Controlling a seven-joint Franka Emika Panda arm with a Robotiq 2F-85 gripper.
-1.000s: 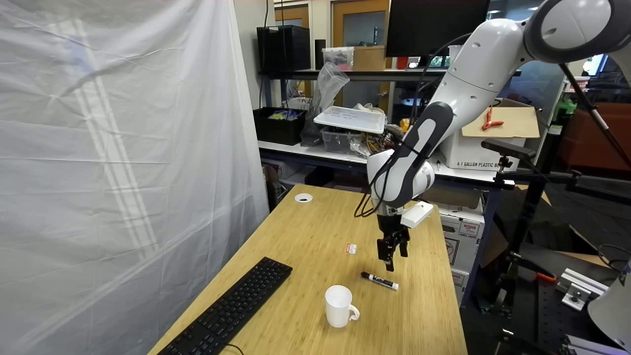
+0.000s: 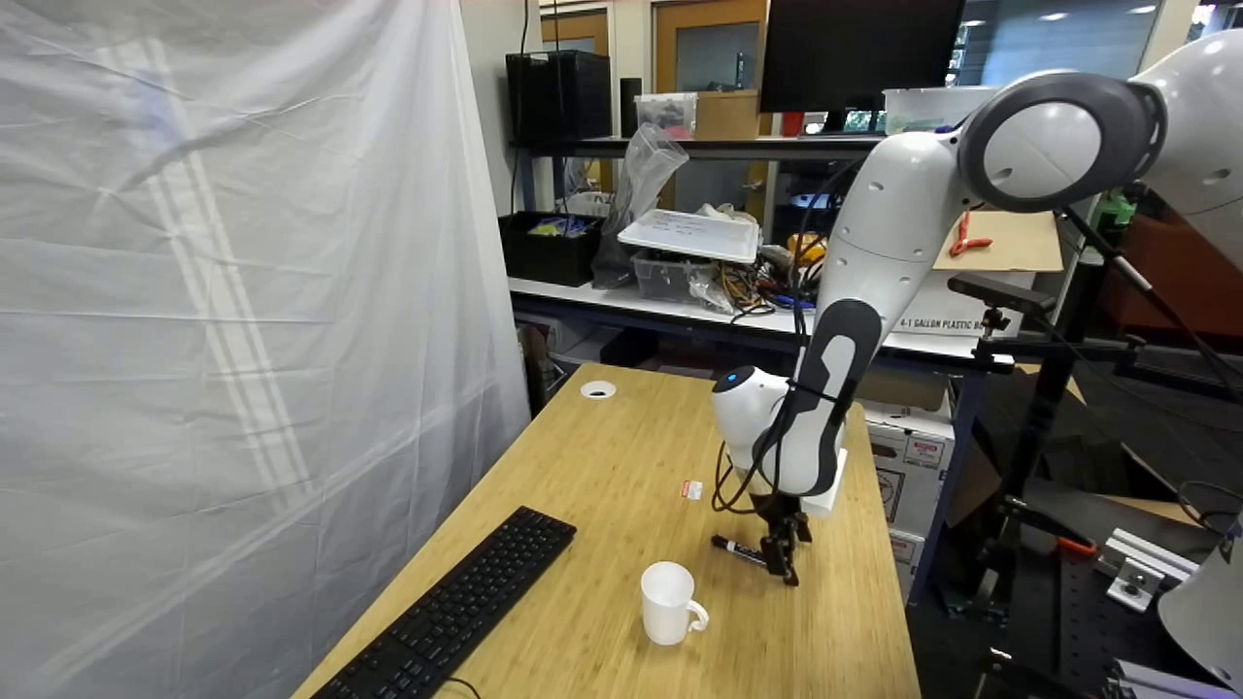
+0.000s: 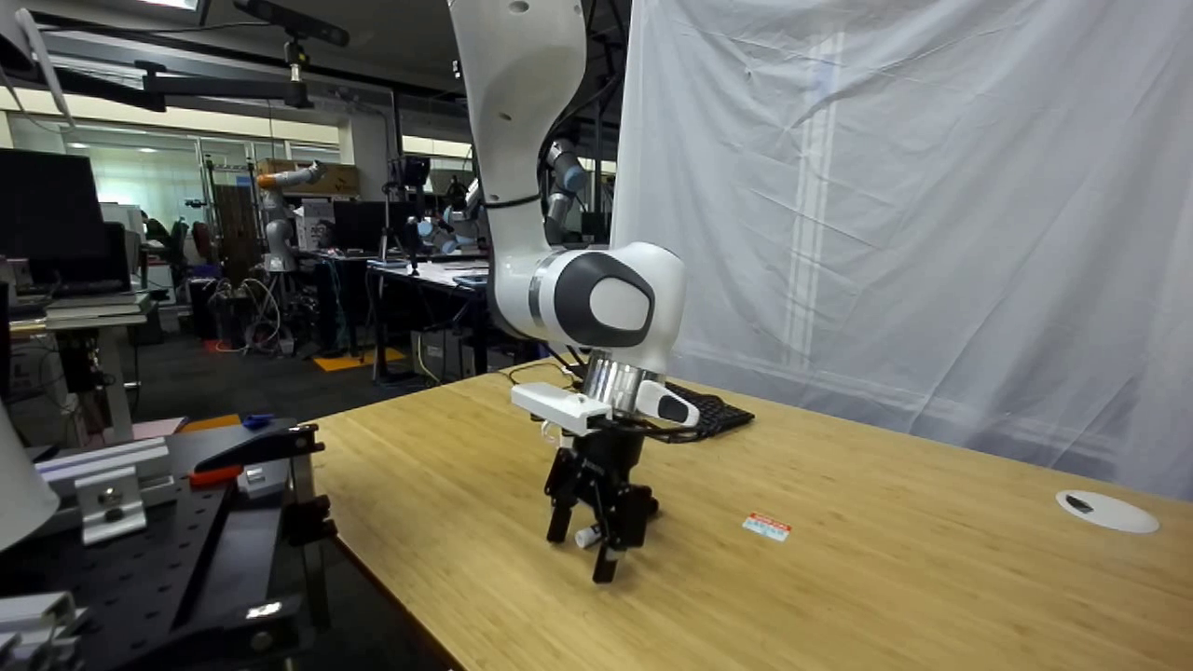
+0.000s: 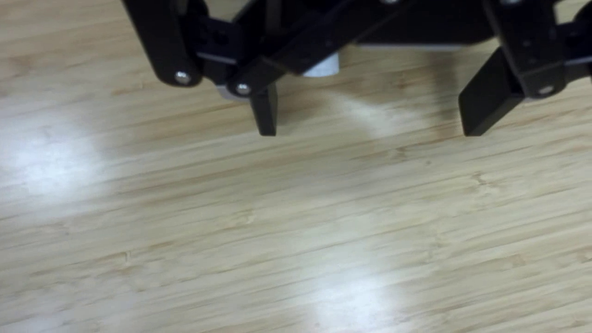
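A black-and-white marker lies on the wooden table, its dark cap pointing left and its other end hidden behind my gripper in exterior view 1. From the opposite side, the marker's white end shows between the two fingers of my gripper, which is low over the table. In the wrist view my gripper stands open, with a wide gap between its fingertips. Only the tip of the marker shows there, nearer the left finger; the gripper body covers the rest.
A white mug stands upright just in front of the marker. Along the left edge lies a black keyboard. A small red-and-white label is on the table, and a white ring is on the far part of the tabletop.
My arm has come down and toward the near side, so the gripper is now around the marker's white end instead of above and behind it. The marker and mug have not visibly moved.
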